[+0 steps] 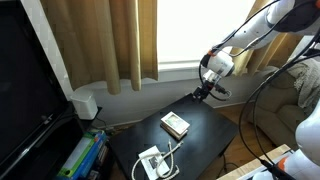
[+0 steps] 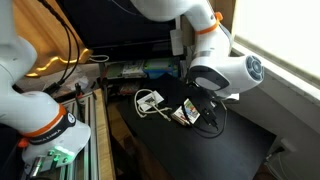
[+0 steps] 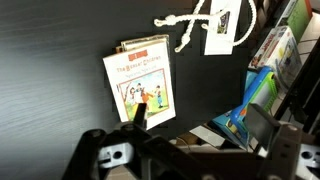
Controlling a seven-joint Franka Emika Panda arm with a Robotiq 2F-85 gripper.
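A small stack of books lies on the dark table, topped by a white-covered book titled like "The Boxcar Children". It lies flat below the camera in the wrist view. My gripper is open, its fingers spread wide at the bottom of that view with nothing held. In exterior view 1 the gripper hangs over the table's far right part, apart from the books. From the other side, exterior view 2 has the books partly behind the arm.
A white rope and a printed card lie beside the books on the table. Colourful books or boxes stand past its left edge. The table's right part is bare.
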